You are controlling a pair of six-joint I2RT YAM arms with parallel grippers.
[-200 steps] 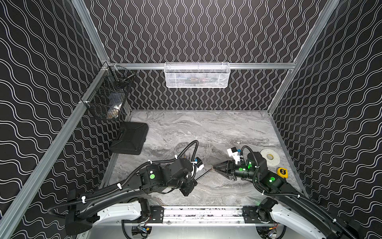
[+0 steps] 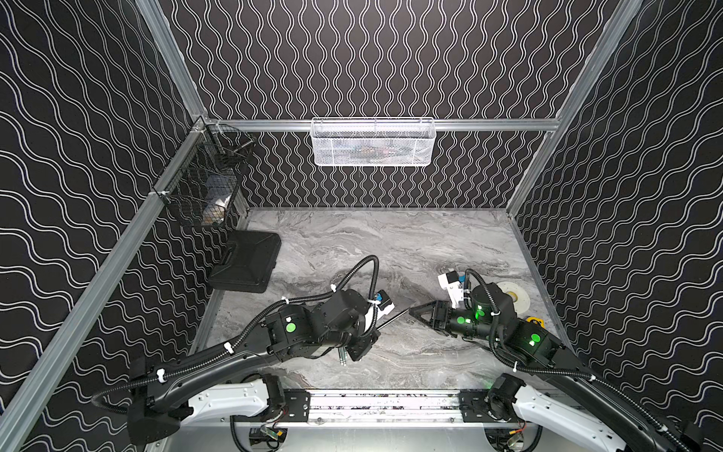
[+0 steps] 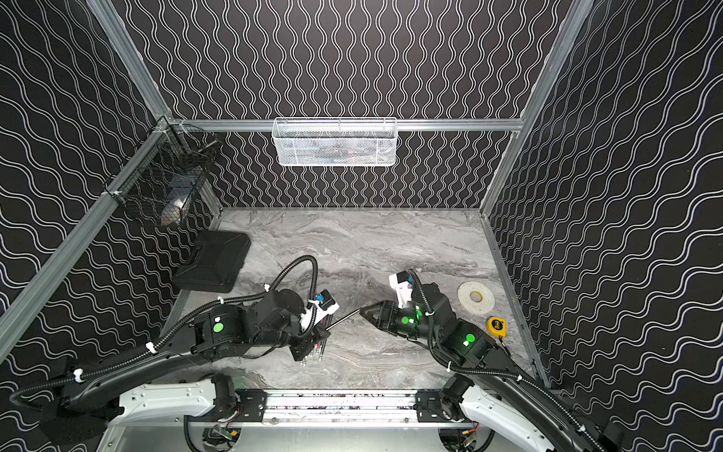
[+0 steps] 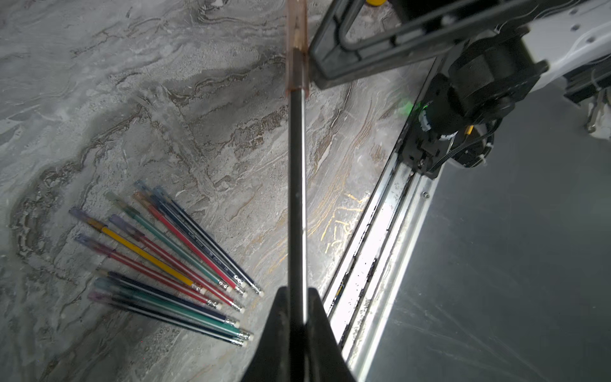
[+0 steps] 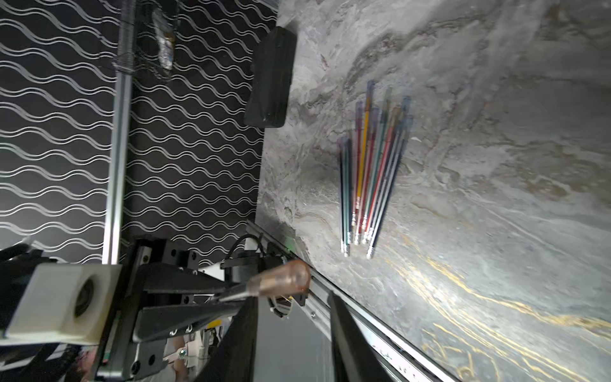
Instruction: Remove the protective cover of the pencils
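Observation:
A dark pencil runs out from my left gripper, which is shut on it. Over its sharpened tip sits a clear, pinkish cover. My right gripper is open, its two fingers apart. Seen from the right wrist, the cover points toward the gap between those fingers; in the left wrist view one right finger stands right beside it, and I cannot tell whether they touch. Several other pencils, all with clear covers on their tips, lie fanned out on the marble-patterned table.
A black case lies at the left. On the right are a roll of white tape and a yellow tape measure. A white mesh basket hangs on the back wall. The table's rear middle is clear.
My right gripper now stands farther right than about a second ago. The left gripper, holding the pencil, has shifted slightly right and up.

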